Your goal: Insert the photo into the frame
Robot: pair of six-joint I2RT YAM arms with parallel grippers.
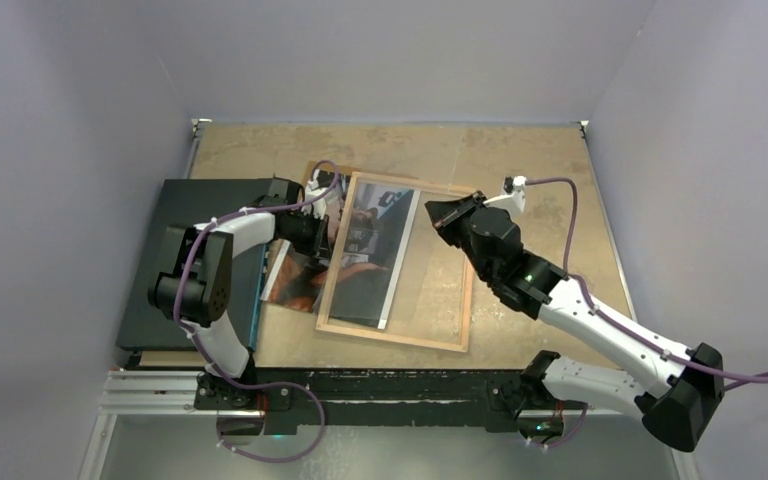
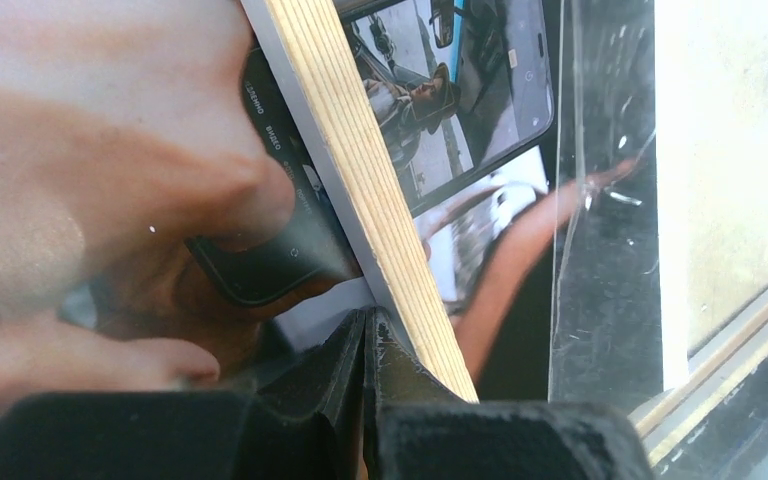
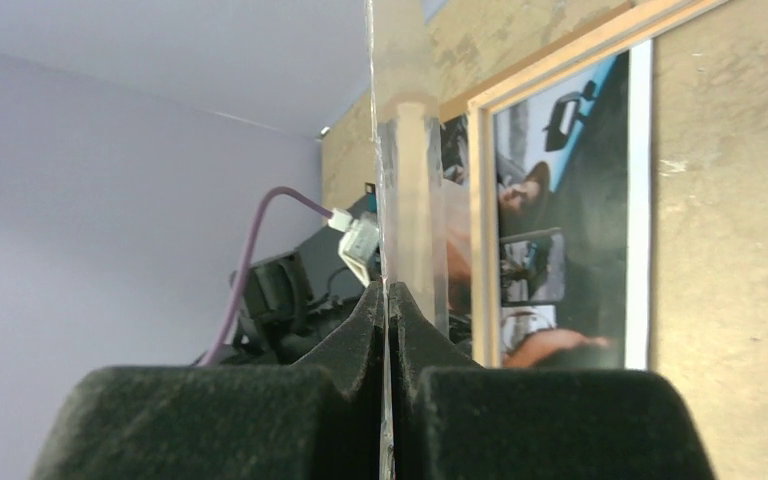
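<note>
The photo (image 1: 358, 255) lies on the table with the wooden frame (image 1: 334, 250) over it. The frame's left bar crosses the photo, so part shows inside the opening and part (image 1: 290, 277) sticks out to the left. A thin clear sheet (image 3: 412, 200) stands edge-on in the right wrist view, my right gripper shut on its edge. That gripper is above the frame's upper right in the top view. My left gripper is shut beside the left bar (image 2: 360, 170), over the photo, nothing visible between its fingers. The sheet's far extent is hard to make out.
A large black case (image 1: 200, 260) stands on the left, under the left arm. Bare tabletop (image 1: 550, 235) is free to the right of the frame. Grey walls enclose the table.
</note>
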